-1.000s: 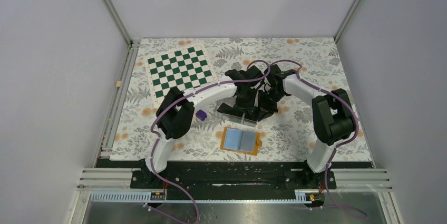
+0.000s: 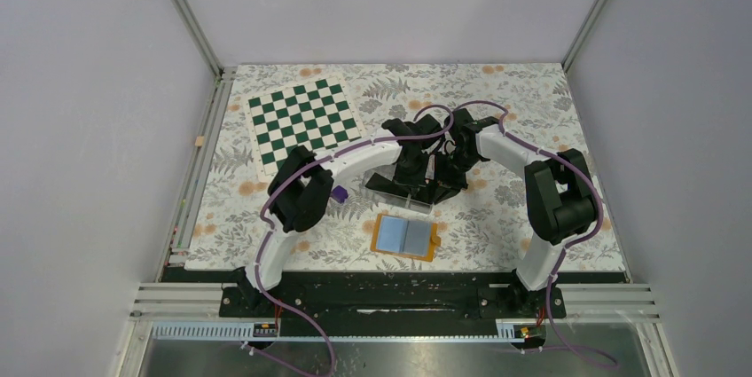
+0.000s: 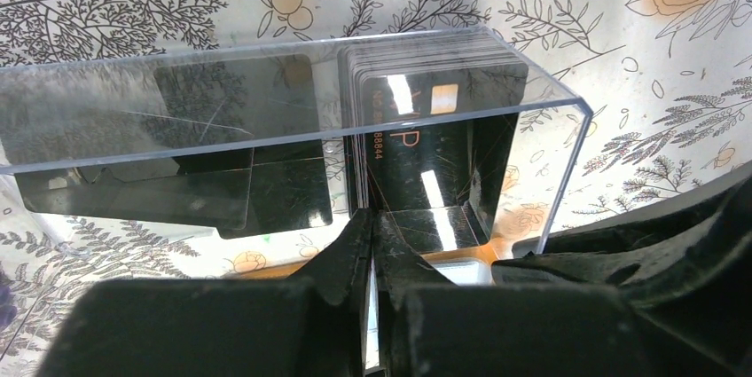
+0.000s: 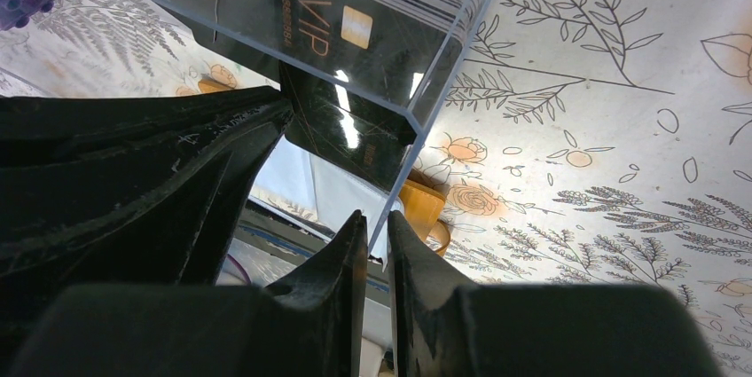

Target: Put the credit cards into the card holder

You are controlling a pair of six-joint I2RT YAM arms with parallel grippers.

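A clear box [image 3: 567, 115] holds black VIP cards [image 3: 426, 155] standing in a stack on its right side. Darker cards [image 3: 115, 191] lie loosely in its left part. My left gripper is shut at the stack's front left edge, with nothing visible between its tips. At the box's right end my right gripper is shut on the clear wall. In the top view both arms meet over the box [image 2: 403, 201] and partly cover it. An open orange card holder [image 2: 403, 255] with blue and grey inner panels lies just in front of the box.
A green-and-white checkered board [image 2: 306, 120] lies at the back left. A small purple object [image 2: 339, 193] sits left of the box. Both grippers are close together here. The right side of the patterned table [image 2: 505, 226] is clear.
The left arm has shifted very slightly to the right over the box. The right arm, the clear box and the orange holder look unmoved.
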